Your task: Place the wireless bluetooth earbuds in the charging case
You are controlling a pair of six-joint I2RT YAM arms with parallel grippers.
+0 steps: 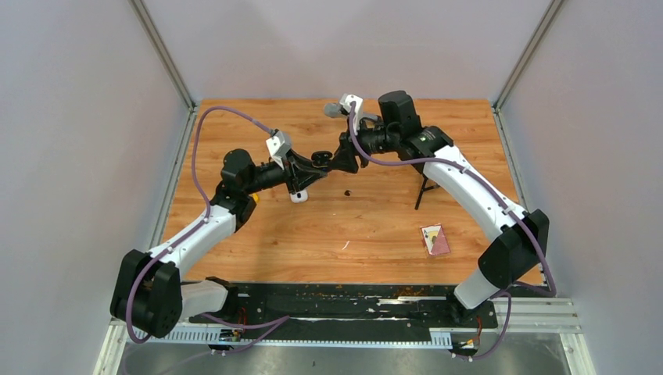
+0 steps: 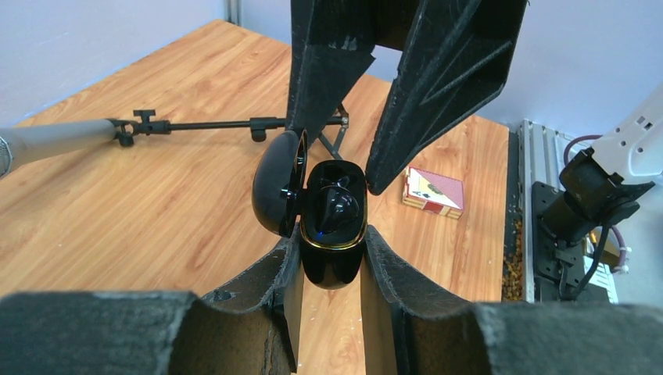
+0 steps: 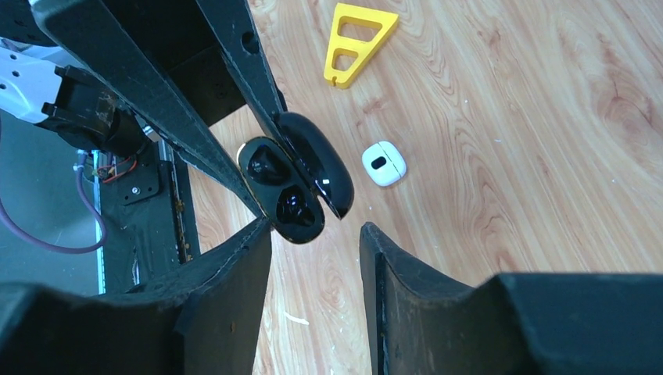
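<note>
The black, gold-trimmed charging case (image 2: 332, 226) is held upright, lid open, in my left gripper (image 1: 317, 172), which is shut on it. Two glossy dark earbud shapes (image 3: 295, 209) show inside the case in the right wrist view. My right gripper stands over the case with its fingers apart, tips close beside lid and rim; whether they touch cannot be told. I see nothing between them.
Below lie a white case (image 3: 384, 164) and a yellow plastic piece (image 3: 360, 31). A small dark spot (image 1: 347, 193) shows on the table. A microphone on a stand (image 2: 70, 144) is behind; a card box (image 1: 435, 239) lies front right. The front middle is clear.
</note>
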